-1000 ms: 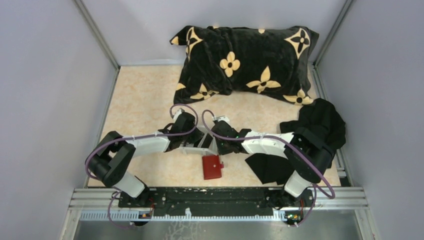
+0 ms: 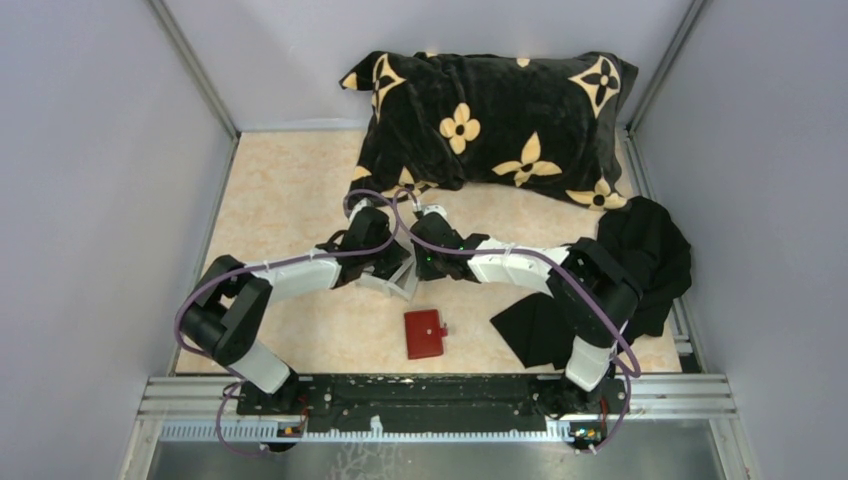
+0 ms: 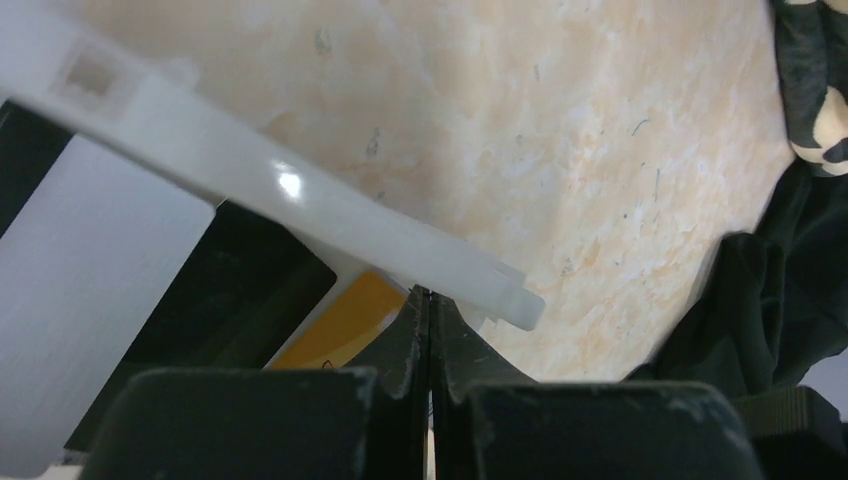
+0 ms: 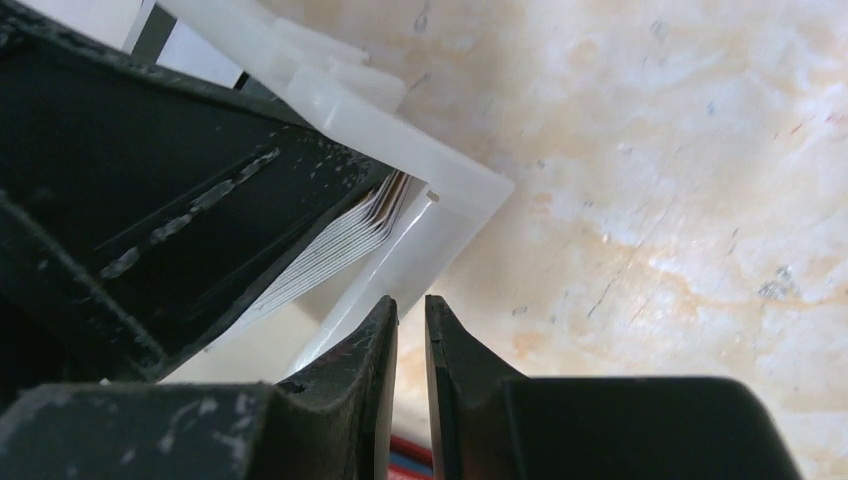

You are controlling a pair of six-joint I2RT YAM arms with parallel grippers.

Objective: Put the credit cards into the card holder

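Note:
A white open box [image 2: 377, 284] stands at the table's middle, partly covered by both grippers. Inside it, the left wrist view has a black card [image 3: 255, 290] and a yellow card [image 3: 345, 325]; the right wrist view catches the edges of several stacked cards [image 4: 350, 235] in a corner. My left gripper is shut at the box wall, nothing visible between its fingers. Just outside that wall, my right gripper has its fingers a narrow gap apart; table shows through, and no card is seen there. The red card holder [image 2: 424, 334] lies closed in front.
Black cloth [image 2: 640, 255] is bunched at the right. A dark patterned cushion [image 2: 490, 125] fills the back. Bare table lies at the left and between the box and the cushion. Both grippers stand close together over the box.
The white box has turned and shifted slightly left. My right gripper has moved left and back, away from the red holder. The left gripper has moved a little backward; the holder stays put.

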